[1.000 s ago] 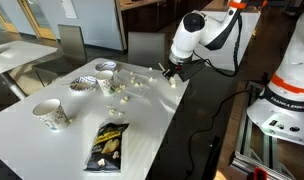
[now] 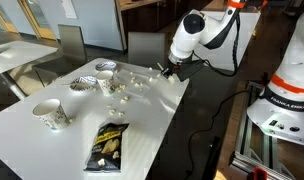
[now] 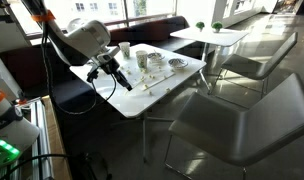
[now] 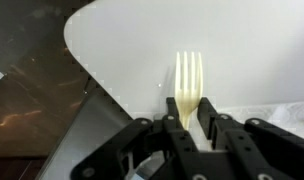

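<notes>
In the wrist view a fork (image 4: pixel 187 88) points away from my gripper, its tines over the white tabletop. My black fingers are shut on its lower part, and the handle's far end is hidden. Exterior view 1 has the gripper (image 2: pixel 170 74) at the table's right-hand far edge, low over the surface. The other exterior view shows the gripper (image 3: pixel 124 82) from the opposite side, above the near left part of the table; the fork is too small to make out there.
On the white table (image 2: pixel 37 155) stand a large patterned cup (image 2: pixel 51 115), another cup (image 2: pixel 106 82), a patterned bowl (image 2: pixel 82 84) and a black snack bag (image 2: pixel 107 147). Several small pale pieces (image 2: pixel 116 112) lie scattered in the middle. A grey chair (image 2: pixel 147 48) stands behind the far edge.
My arm and gripper have shifted slightly near the table's far right edge. The cups, bowl, bag and scattered pieces look unmoved.
</notes>
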